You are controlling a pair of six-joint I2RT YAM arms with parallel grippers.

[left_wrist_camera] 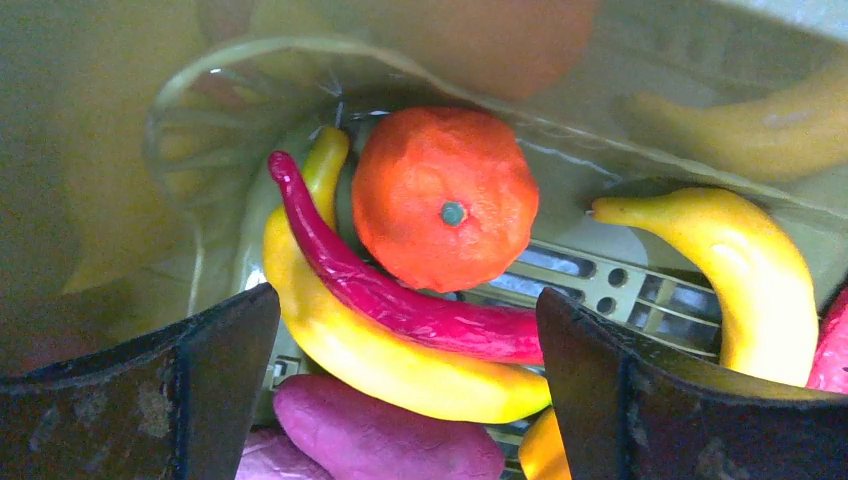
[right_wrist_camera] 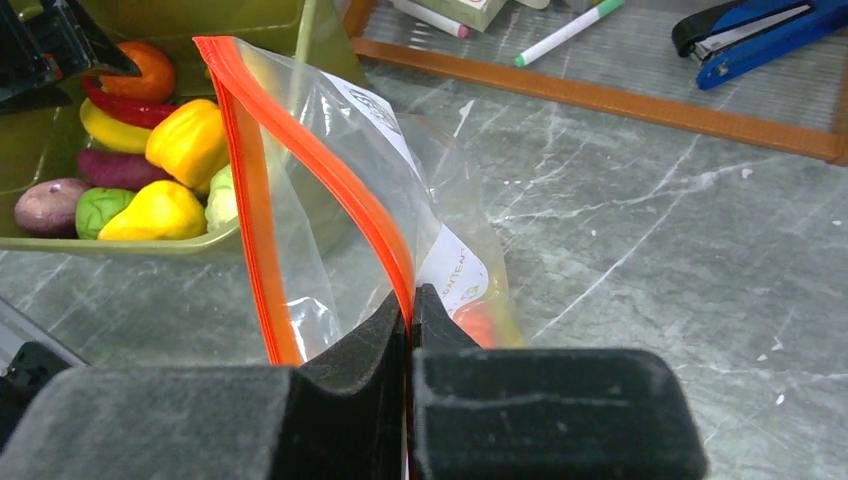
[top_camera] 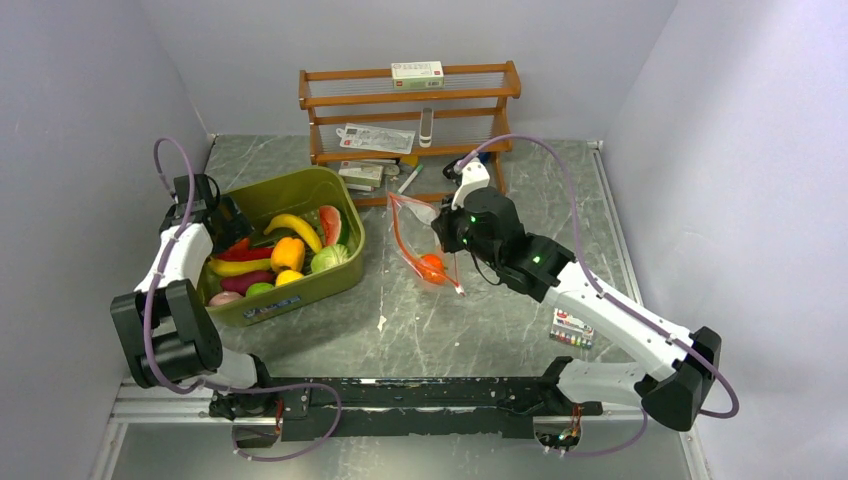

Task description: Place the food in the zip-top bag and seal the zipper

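A clear zip top bag (right_wrist_camera: pixel 330 210) with an orange zipper hangs with its mouth parted, an orange-red food item (top_camera: pixel 432 268) inside it. My right gripper is shut on the bag's rim beside the zipper. Over the left end of the green bin (top_camera: pixel 300 297), my left gripper is open, with nothing held. Below it in the left wrist view lie an orange pumpkin-like food (left_wrist_camera: pixel 445 200), a red chili (left_wrist_camera: pixel 400 310), a yellow banana (left_wrist_camera: pixel 400 375) and a purple sweet potato (left_wrist_camera: pixel 385 430). Another banana (left_wrist_camera: pixel 750 270) rests to the right.
A wooden rack (top_camera: pixel 410 97) with boxes and pens stands at the back, a blue stapler (right_wrist_camera: pixel 765 35) on it. A box of small bottles (top_camera: pixel 572 327) lies at the right. Between bin and bag, the grey table (top_camera: pixel 350 335) is clear.
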